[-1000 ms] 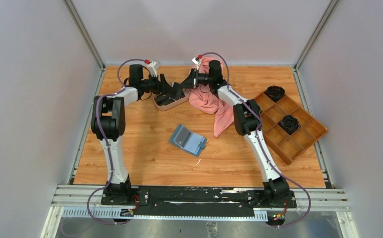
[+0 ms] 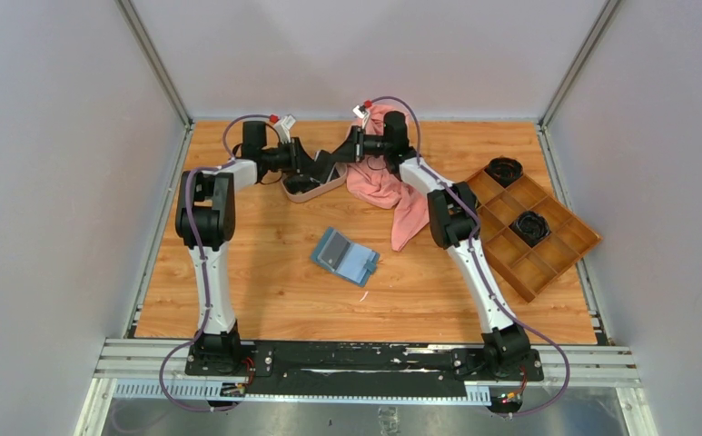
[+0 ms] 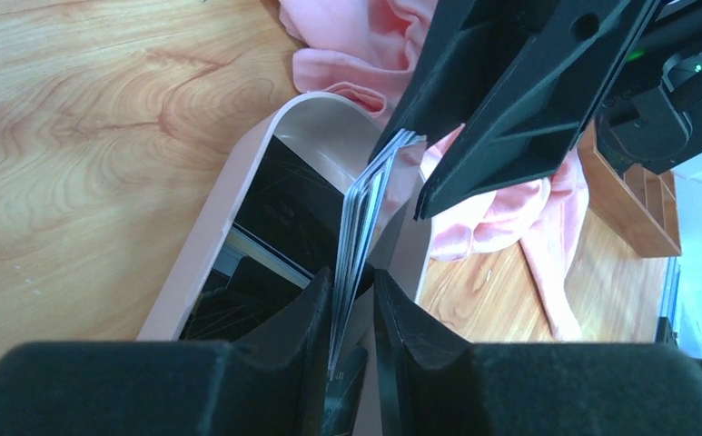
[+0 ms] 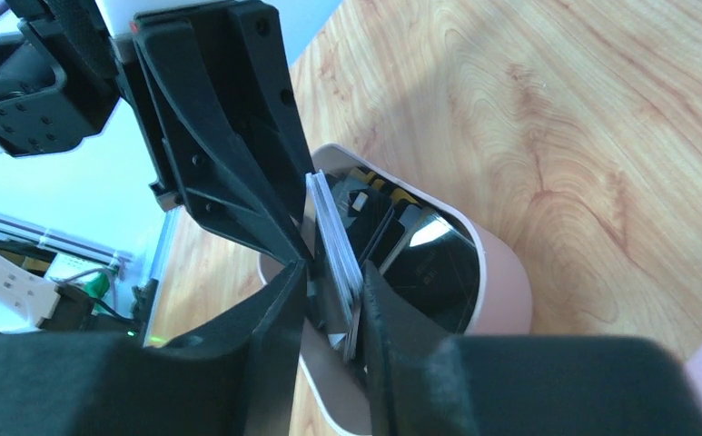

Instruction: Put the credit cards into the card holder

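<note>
A thin layered stack of cards with pale edges point(image 3: 358, 222) stands tilted over the pink tray point(image 2: 303, 197). It is between the fingers of both my grippers. In the left wrist view my left gripper is part open around the stack, which leans on one finger and leaves a gap to the other. My right gripper also stands part open, with the stack point(image 4: 336, 236) nearer one finger. In the top view a dark face point(image 2: 324, 166) shows between the grippers. A flat blue piece like a card holder point(image 2: 345, 257) lies on the table.
Dark, flat, shiny items point(image 4: 438, 272) lie inside the pink tray. A pink cloth point(image 2: 408, 213) bunches beside it, under the right arm. The divided wooden box point(image 2: 533, 234) with black coils sits at the right. The front left of the table is bare.
The left arm has shifted slightly to the right. The right arm, the tray and the blue piece look unmoved.
</note>
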